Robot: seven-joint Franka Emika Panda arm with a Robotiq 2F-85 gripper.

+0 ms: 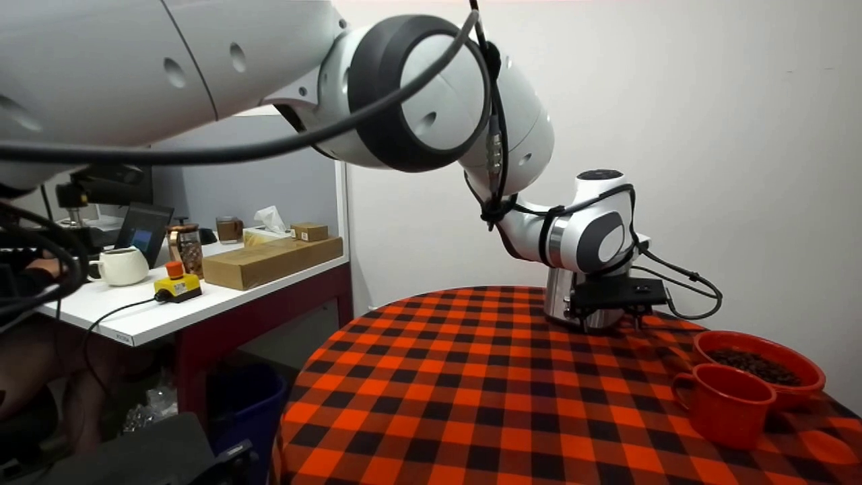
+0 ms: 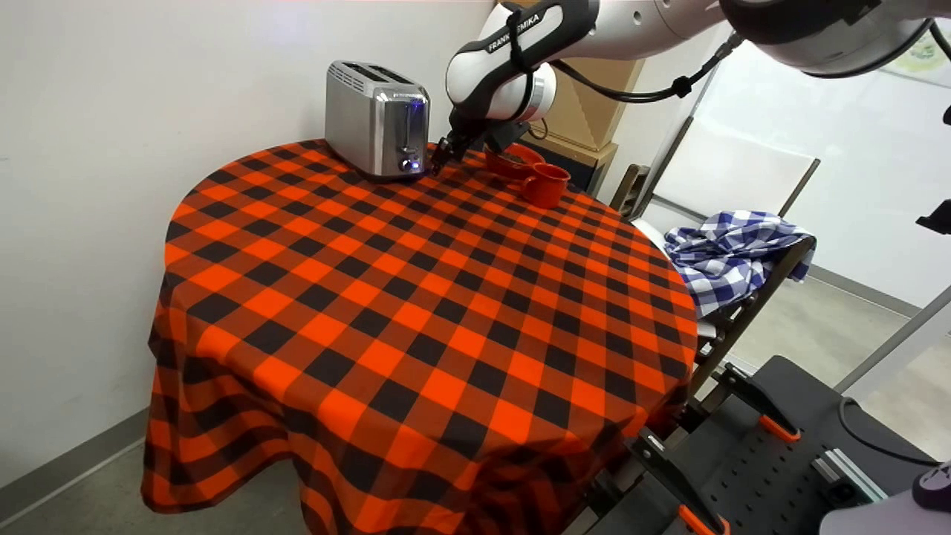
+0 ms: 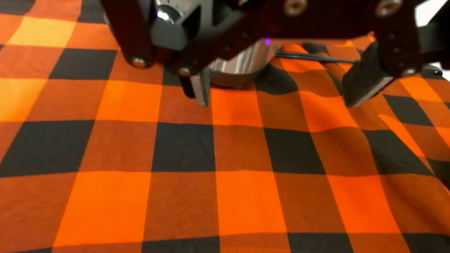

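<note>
A silver toaster with two top slots stands against the wall; small lights glow on its end panel. My gripper is open, its fingers wide apart with nothing between them. Beyond the fingers in the wrist view, part of the toaster shows, mostly covered by the gripper. From exterior view 1, the gripper hangs low in front of the toaster's control end. Whether a finger touches the toaster cannot be made out.
A red mug and a red bowl of dark beans sit on the table's right side. A black cord runs over the cloth beside the toaster. Most of the checkered tabletop is clear.
</note>
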